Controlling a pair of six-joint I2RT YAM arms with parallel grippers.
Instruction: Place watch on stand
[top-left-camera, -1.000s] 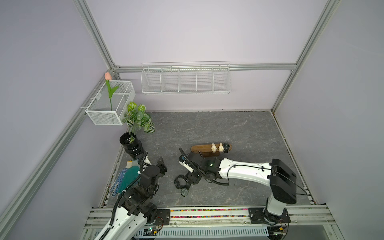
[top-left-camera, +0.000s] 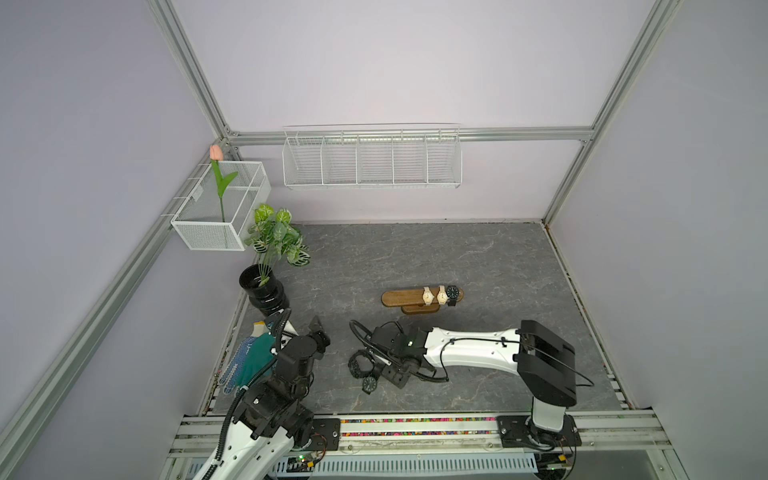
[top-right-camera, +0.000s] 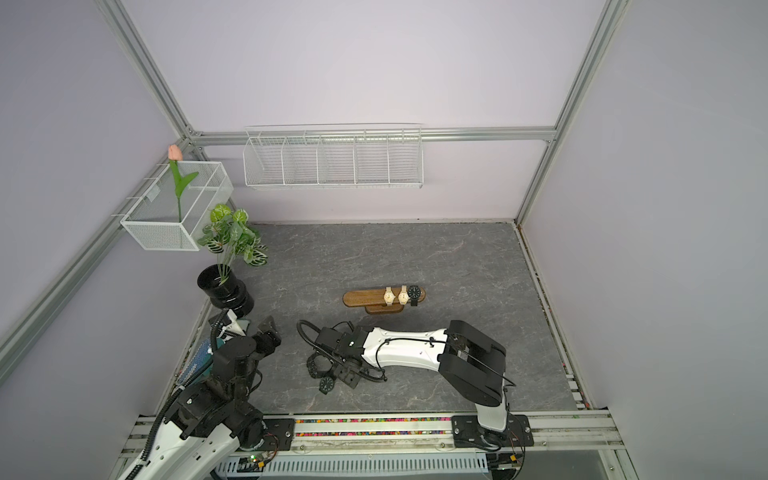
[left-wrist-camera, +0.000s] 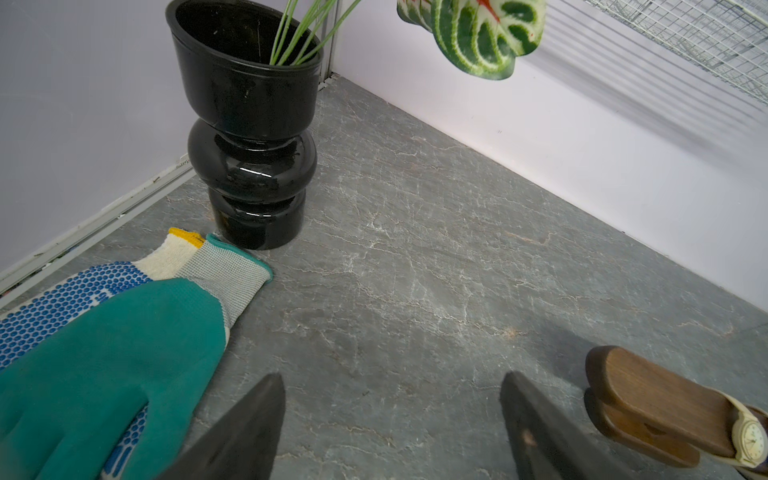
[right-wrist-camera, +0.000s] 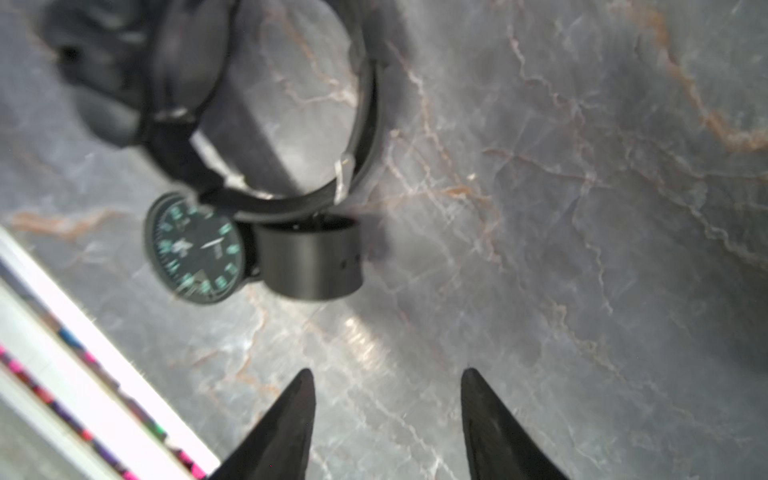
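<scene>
A black watch with teal-marked dial (right-wrist-camera: 196, 248) lies on the table beside a larger black watch with a looped strap (right-wrist-camera: 360, 120), near the front edge. My right gripper hangs open just over them, nothing between its fingers. The wooden stand (top-left-camera: 400, 297) at the centre holds two cream watches (top-left-camera: 435, 295) and a dark one (top-left-camera: 452, 294), with bare wood on its left part. My left gripper is open at the left of the table, facing the pot and gloves, empty.
A black pot (top-left-camera: 264, 289) with a plant stands at the back left, in front of a wall basket (top-left-camera: 204, 233). Gloves (left-wrist-camera: 136, 352) lie along the left edge. The table behind the stand is clear.
My right arm has shifted toward the front above the two loose watches. The left arm has moved slightly.
</scene>
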